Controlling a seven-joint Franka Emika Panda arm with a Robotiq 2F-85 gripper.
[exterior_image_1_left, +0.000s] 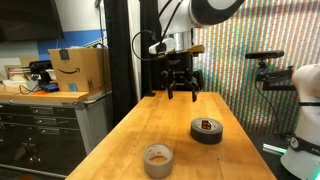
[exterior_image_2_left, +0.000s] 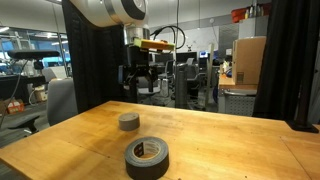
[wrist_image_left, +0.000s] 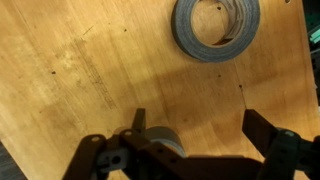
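Observation:
My gripper (exterior_image_1_left: 181, 95) hangs above the wooden table, fingers wide apart and empty. In the wrist view its two dark fingers (wrist_image_left: 258, 130) stand left and right with bare wood showing between them. A large dark grey tape roll (exterior_image_1_left: 206, 136) lies flat on the right part of the table, with a small dark and reddish thing (exterior_image_1_left: 207, 126) in its hole. Closer to the camera, a smaller beige-grey tape roll (exterior_image_1_left: 158, 168) also lies flat. The wrist view shows the larger roll (wrist_image_left: 183, 27) at the top edge and the smaller roll (wrist_image_left: 166, 137) low, partly hidden by the gripper.
Most of the table (exterior_image_1_left: 130, 125) is bare around the two rolls. A cardboard box (exterior_image_1_left: 78, 69) stands on a side bench at the left, off the table. Black curtains (exterior_image_2_left: 88, 65) hang beyond the table.

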